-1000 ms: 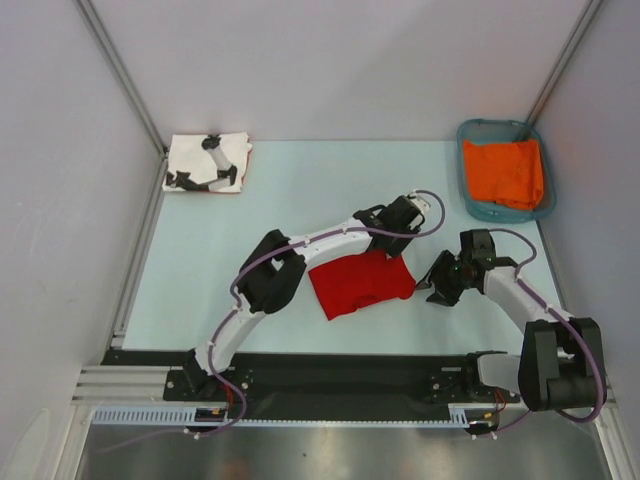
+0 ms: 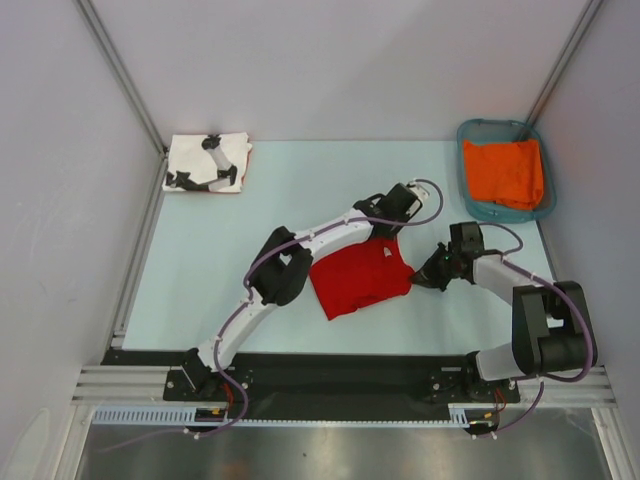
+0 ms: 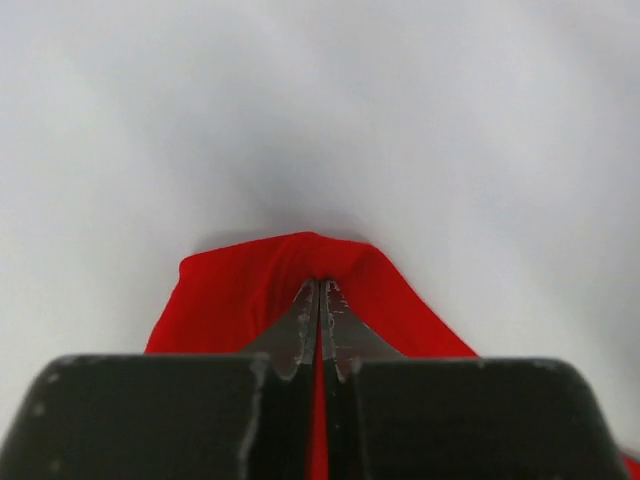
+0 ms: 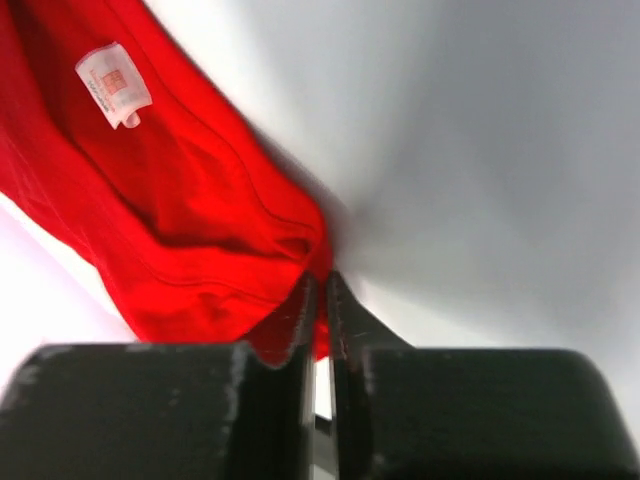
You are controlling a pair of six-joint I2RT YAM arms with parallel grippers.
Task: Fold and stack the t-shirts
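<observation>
A red t-shirt point(image 2: 355, 276) lies partly folded in the middle of the table, a white label point(image 4: 113, 83) showing near its edge. My left gripper is shut at the shirt's far edge, with a pinch of red cloth between its fingertips. At the right corner of the shirt, my right gripper is shut with red cloth at its tips. The left arm crosses above the shirt and hides part of it in the top view.
At the back right, a blue-grey basket point(image 2: 548, 196) holds orange-red cloth point(image 2: 503, 173). A folded white shirt with dark print point(image 2: 208, 163) lies at the back left. Table point(image 2: 205, 265) left of the red shirt is bare.
My right gripper, open beside the shirt's right corner earlier, has shut on it. The right forearm shifted slightly to the left. The left gripper went a little up the picture, toward the far side.
</observation>
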